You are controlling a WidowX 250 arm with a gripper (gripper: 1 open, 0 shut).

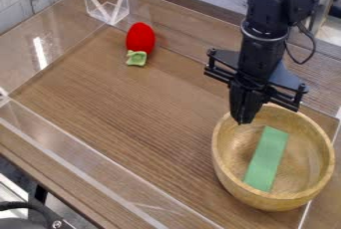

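Note:
My gripper (242, 114) hangs point-down just above the back rim of a tan bowl (236, 176) at the lower right. A flat green rectangular object (266, 160) lies inside the bowl. Nothing shows between the fingers; how far apart they stand is unclear from this view. A red rounded object (142, 37) and a small pale green piece (136, 59) lie on the wooden table at the upper left.
A clear plastic container (107, 2) stands at the far back left. The left and middle of the wooden table (107, 123) are otherwise clear.

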